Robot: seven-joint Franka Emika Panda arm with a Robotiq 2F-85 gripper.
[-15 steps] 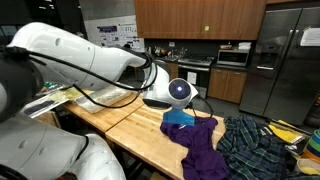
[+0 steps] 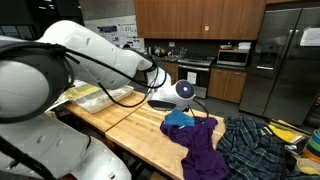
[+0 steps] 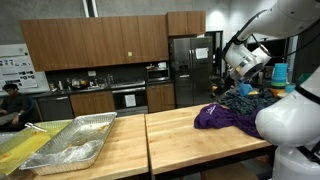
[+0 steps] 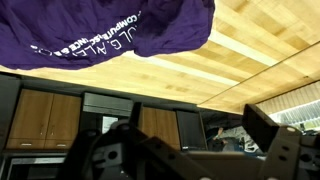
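Note:
A crumpled purple cloth lies on the wooden table, and white lettering shows on the same cloth along the top of the wrist view. My gripper is open, its two dark fingers wide apart at the bottom of that view with nothing between them. In the first exterior view the gripper, with blue parts at its end, is over or in front of the cloth's back part. The second exterior view has the cloth at the table's right side; the exact height of the fingertips cannot be told.
A dark striped cloth is heaped to the right of the purple one. Metal trays stand at the far left in the second exterior view. Bare wooden tabletop lies between trays and cloth. Yellow and green items sit at the right edge.
The arm has shifted slightly, its upper part and wrist moving a little to the right in the first exterior view. The cloths lie as before.

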